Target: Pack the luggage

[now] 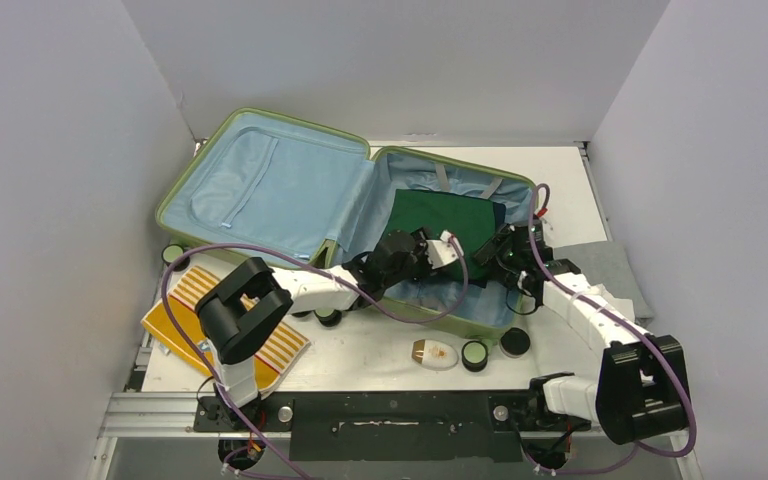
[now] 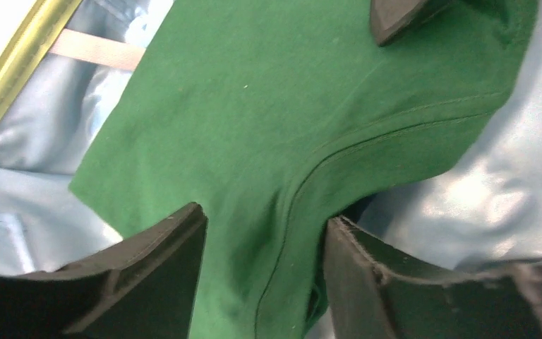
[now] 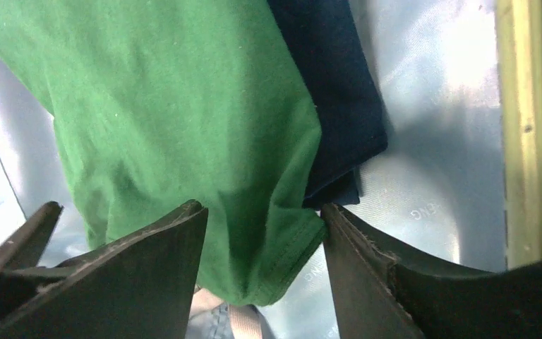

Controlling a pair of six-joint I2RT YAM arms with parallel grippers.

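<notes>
A dark green cloth [image 1: 450,213] lies spread over a navy cloth [image 3: 339,99] inside the open suitcase [image 1: 475,325]. My left gripper is open over the green cloth's edge. The cloth's folded hem runs between its parted fingers, which do not press on it. My right gripper also stands open, at the green cloth's corner near the suitcase's right side. A raised flap of green fabric shows between its fingers. The navy cloth pokes out from beneath, just beyond them. In the top view both arms hide part of the cloths.
The suitcase lid [image 1: 290,185] lies open to the left. An orange striped towel [image 1: 285,350] is at front left, a grey cloth [image 1: 600,265] at right. A lotion bottle [image 1: 435,354] and round jars [image 1: 474,356] stand in front of the suitcase.
</notes>
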